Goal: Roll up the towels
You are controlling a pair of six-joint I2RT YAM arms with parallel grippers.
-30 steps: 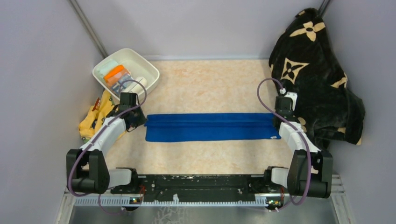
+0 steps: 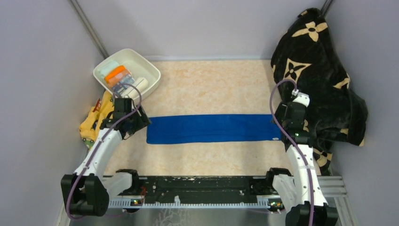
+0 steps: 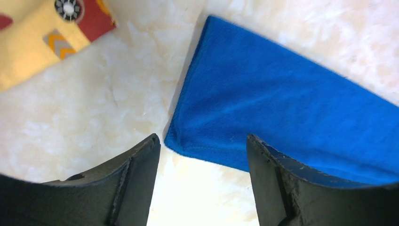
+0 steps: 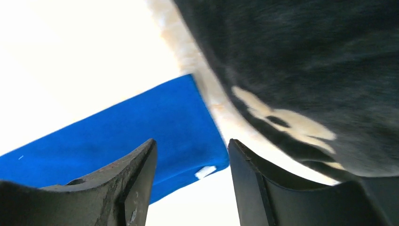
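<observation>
A blue towel (image 2: 211,128) lies as a flat, narrow strip across the table, with a fold line running along its length. Its left end (image 3: 263,94) shows in the left wrist view, below the open fingers of my left gripper. In the right wrist view the towel's right end (image 4: 164,127) carries a small white tag (image 4: 205,172) near the corner. My right gripper stands open above that end. Neither gripper has cloth between its fingers.
A white basin (image 2: 153,75) with containers stands at the back left, a yellow patterned cloth (image 2: 91,123) below it. A black and tan blanket (image 2: 324,84) is heaped along the right side. Bare table (image 2: 216,87) lies behind the towel.
Both grippers have risen from the towel's ends. A fold line near the towel's middle and back has given way to one nearer the front, and the strip now lies flatter.
</observation>
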